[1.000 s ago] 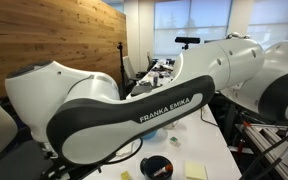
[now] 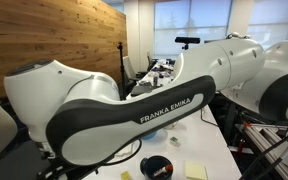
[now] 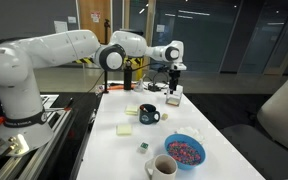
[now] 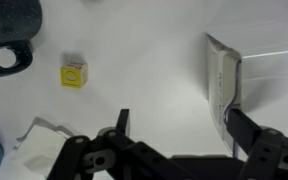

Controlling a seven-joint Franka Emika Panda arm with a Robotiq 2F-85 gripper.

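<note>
In the wrist view my gripper stands open, with bare white table between its fingers. The right finger overlaps the near end of a white box-like object; whether they touch I cannot tell. A small yellow cube lies to the left, beyond the left finger. Exterior view 2 has my gripper at the far end of the table, close over a pale open box. The black mug is nearer the camera, with the yellow cube beside it.
A blue bowl of small reddish pieces and a pale mug stand at the near end. Between them and the black mug lie a small greenish cube and a yellow pad. The table's left side is largely clear.
Hardly anything differs in exterior view 1. The arm looks at most a touch lower, and the objects on the table have stayed in place.
</note>
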